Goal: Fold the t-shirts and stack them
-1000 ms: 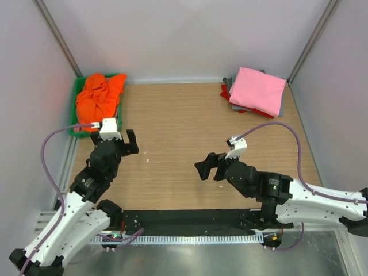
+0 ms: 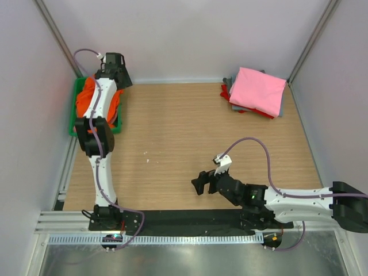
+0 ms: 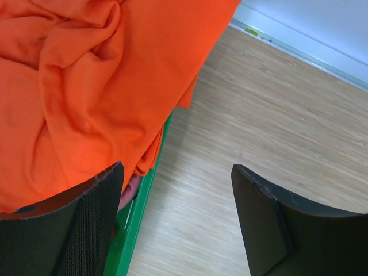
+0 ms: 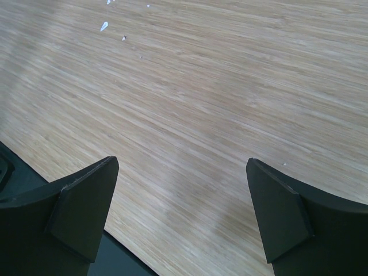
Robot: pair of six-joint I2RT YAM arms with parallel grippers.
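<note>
Orange cloth (image 2: 86, 98) fills the green bin (image 2: 73, 115) at the left; in the left wrist view it (image 3: 86, 103) is crumpled, draping over the bin's rim (image 3: 129, 241). My left gripper (image 2: 115, 75) is open above the bin's back end, over the cloth. My right gripper (image 2: 207, 179) is open low at the front centre, over bare table with nothing between its fingers. A stack of folded shirts, pink (image 2: 257, 91) on top with grey and red below, lies at the back right.
The middle of the table (image 2: 172, 132) is clear apart from small specks. Walls enclose the sides and back, close behind the bin.
My left arm has swung from the centre left up to the back of the green bin. My right gripper has moved slightly toward the front edge.
</note>
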